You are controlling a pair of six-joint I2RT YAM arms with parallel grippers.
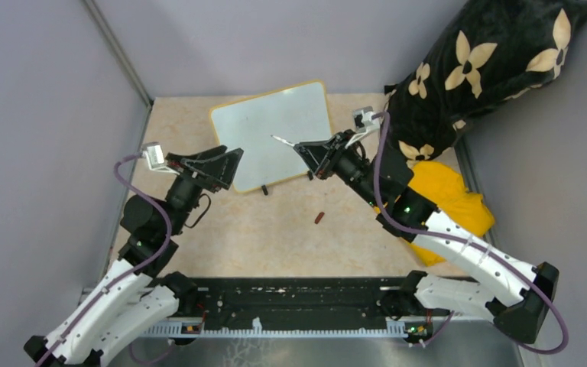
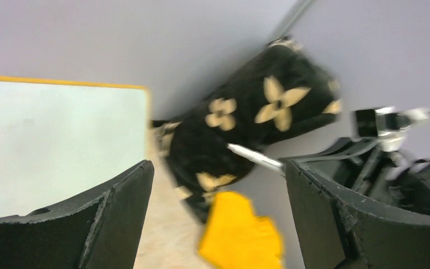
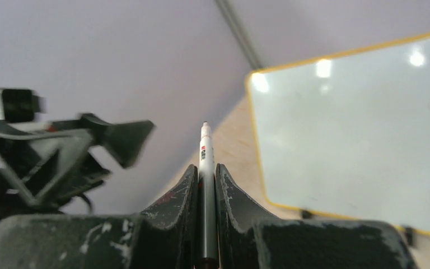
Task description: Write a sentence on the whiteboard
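The blank whiteboard [image 1: 267, 126] with a yellow rim leans at the back of the table; no writing shows on it. My right gripper [image 1: 296, 147] is shut on a slim white pen [image 3: 206, 148], whose narrow tip sticks out beyond the fingers, toward the left arm. In the right wrist view the pen stands upright between the fingers, clear of the board. My left gripper [image 1: 233, 159] hangs to the left, apart from the pen, its fingers open and empty. Its two fingers [image 2: 117, 204] stand wide apart in the left wrist view.
A small dark red piece [image 1: 319, 218] lies on the table [image 1: 260, 245]. At the right are a black flowered cushion [image 1: 443, 84] and a yellow cloth [image 1: 455, 202]. Black feet [image 1: 265, 189] show at the board's lower edge. The front of the table is mostly clear.
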